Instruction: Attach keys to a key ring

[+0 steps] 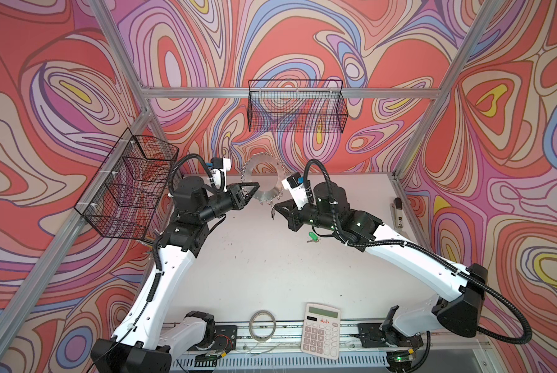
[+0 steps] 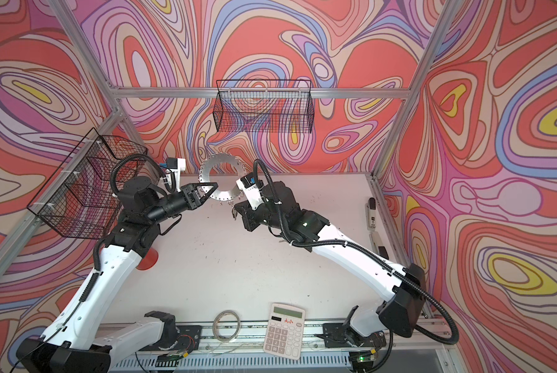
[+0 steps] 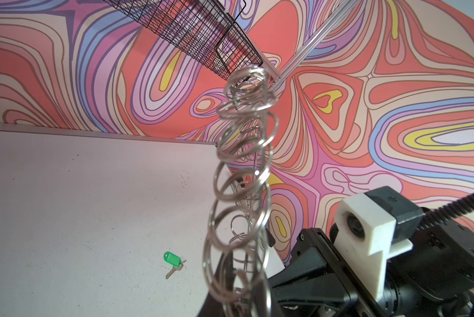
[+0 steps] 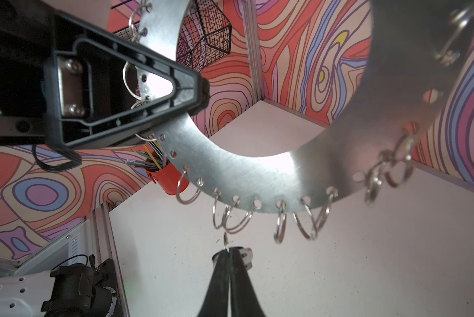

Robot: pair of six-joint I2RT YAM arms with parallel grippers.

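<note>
A large flat metal key ring (image 1: 267, 195), its edge strung with small split rings (image 4: 239, 224), is held up in the air. My left gripper (image 1: 252, 186) is shut on its left side. In the right wrist view, my right gripper is shut on a thin wire ring (image 4: 226, 241), just below the key ring's lower edge. Near those tips shows a small black and silver key (image 4: 245, 255), which in the top left view seems to hang from them as a small dark key (image 1: 273, 213). Whether the thin ring touches the key ring, I cannot tell.
A key with a green tag (image 3: 171, 259) lies on the white table. A utility knife (image 1: 398, 212) lies at the right edge, a calculator (image 1: 321, 331) and a tape roll (image 1: 262, 325) at the front. A red pen cup (image 4: 169, 178) stands at left. The table's middle is mostly clear.
</note>
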